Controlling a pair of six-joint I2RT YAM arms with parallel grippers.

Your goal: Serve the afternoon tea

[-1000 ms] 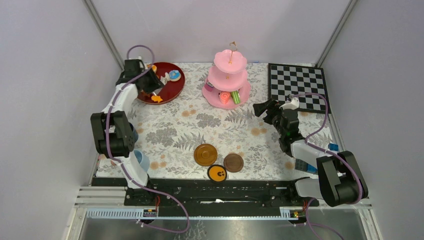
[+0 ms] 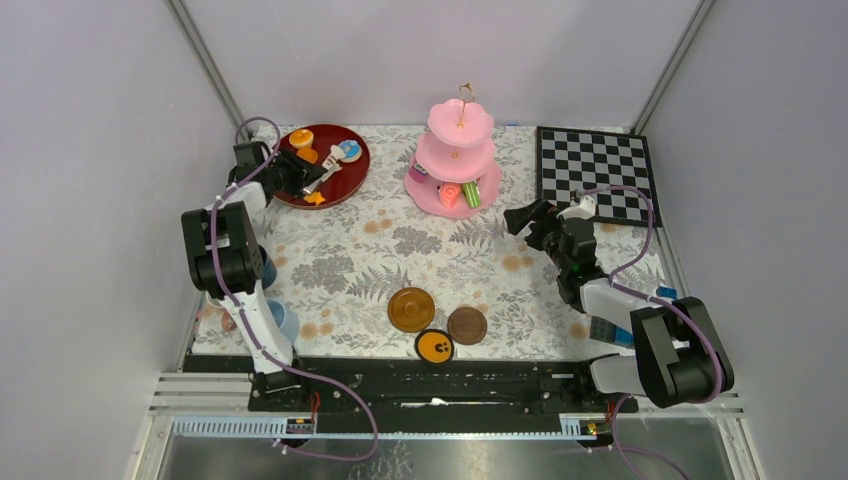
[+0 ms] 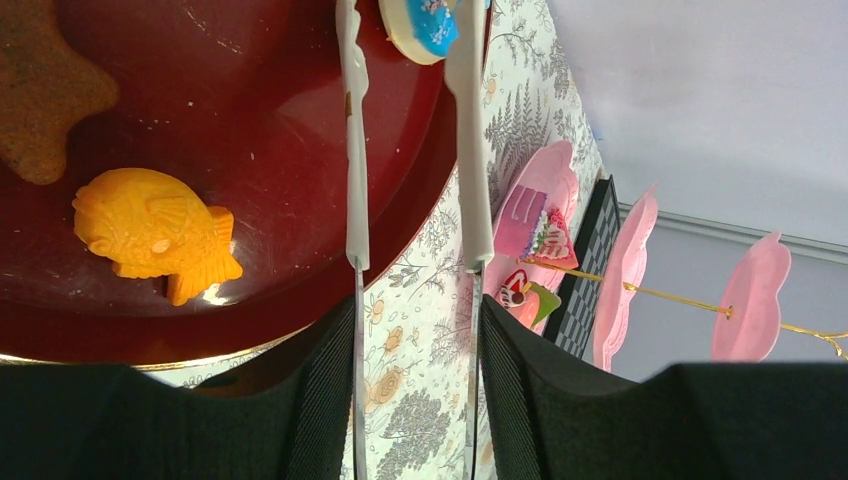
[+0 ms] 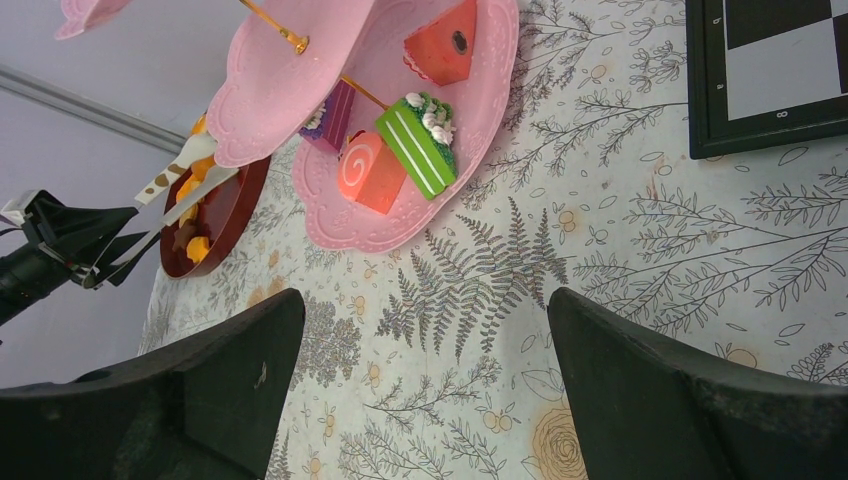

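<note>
My left gripper (image 2: pixel 308 180) is closed around metal tongs with white tips (image 3: pixel 357 180), one tong arm against each finger. The tips stand apart over the dark red tray (image 3: pixel 280 210), and a blue-topped treat (image 3: pixel 405 22) shows partly between them; contact cannot be told. An orange fish-shaped treat (image 3: pixel 158 230) and a brown treat (image 3: pixel 40 90) lie in the tray, with more orange pieces (image 2: pixel 302 138) at its back. The pink three-tier stand (image 2: pixel 455 155) holds cake pieces on its bottom tier, among them a green one (image 4: pixel 418 145). My right gripper is open and empty above the table.
A checkered board (image 2: pixel 592 172) lies at the back right. Brown round coasters (image 2: pixel 411 309) and an orange-faced one (image 2: pixel 434 346) sit near the front edge. Blue cups (image 2: pixel 284 320) stand by the left arm. The patterned cloth between tray and coasters is free.
Over the last second my left gripper has swung round above the tray, bringing the white tong tips into plain view near the blue-topped treat. Since a second ago it has shifted markedly, mostly downward. The right arm barely differs.
</note>
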